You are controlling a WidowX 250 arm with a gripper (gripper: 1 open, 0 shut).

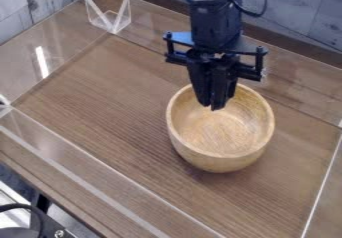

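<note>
A round, light tan bowl point(221, 142) sits on the wooden tabletop point(94, 132) right of centre. My dark gripper point(215, 94) reaches down from the top of the view, its tip over the bowl's back part. Whether its fingers are open or shut, or hold anything, I cannot make out. The bowl's inside looks empty where visible.
A small clear plastic piece point(111, 14) stands at the back left. The table's left and front are bare wood. Grey walls border the back and upper left, and a dark cable shows at the lower left corner.
</note>
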